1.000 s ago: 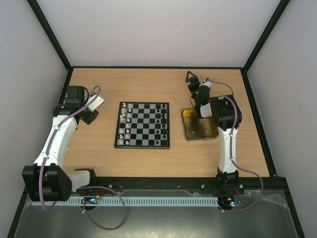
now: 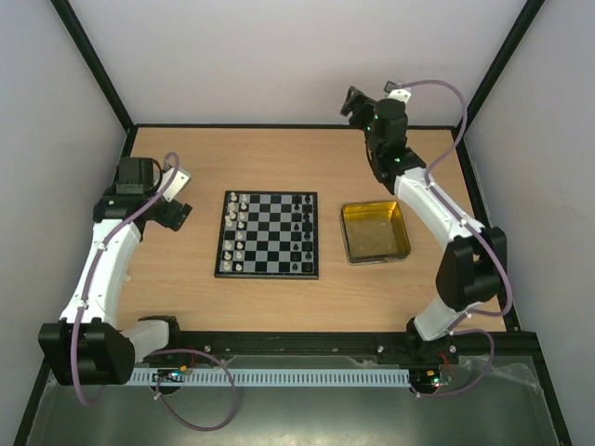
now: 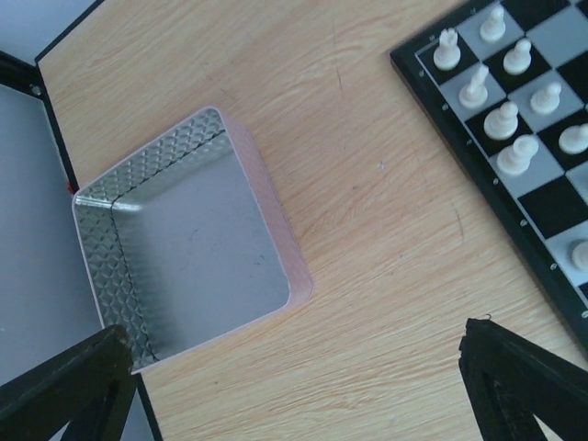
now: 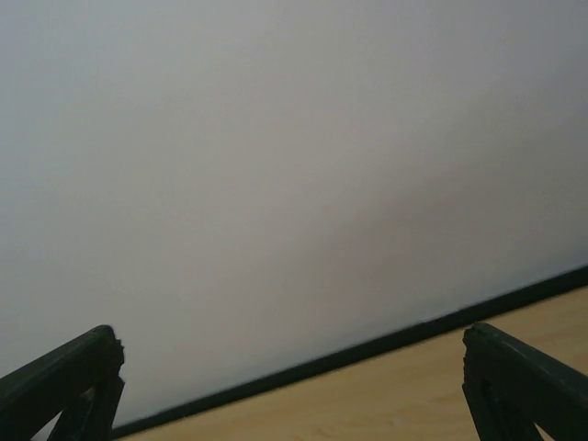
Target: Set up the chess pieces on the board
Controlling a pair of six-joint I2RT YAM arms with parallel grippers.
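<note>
The chessboard lies mid-table. White pieces stand in two columns on its left, dark pieces in two columns on its right. From the left wrist, the outer white column has a bare black square between one white piece and another. My left gripper hangs left of the board, open and empty; its wrist view shows the board's edge to the right. At the back right, my right gripper is raised, open and empty, facing the back wall.
A pink-rimmed tray, bare where it shows, stands left of the board; the left arm mostly hides it from above. Right of the board sits a gold tray; its contents are too small to tell. Wood is clear around the board.
My right gripper has lifted and moved backward from beyond the gold tray, its elbow swinging right and forward, uncovering the tray. The left gripper has shifted slightly right. Board pieces look unmoved.
</note>
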